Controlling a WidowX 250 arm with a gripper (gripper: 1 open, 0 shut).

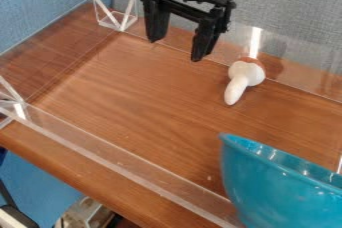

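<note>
My black gripper [178,34] hangs at the top centre, open, with its two fingers spread and nothing between them. A pale, mushroom-like object [246,74] with a rounded top and a narrower stem lies on the wooden surface [134,102], right of and below the gripper. A large glossy teal bowl [274,187] fills the lower right corner, cut off by the frame.
Clear plastic walls [120,185] edge the wooden area, with white corner brackets at left and back. The middle and left of the wood are clear. A grey wall stands behind, a blue one at left.
</note>
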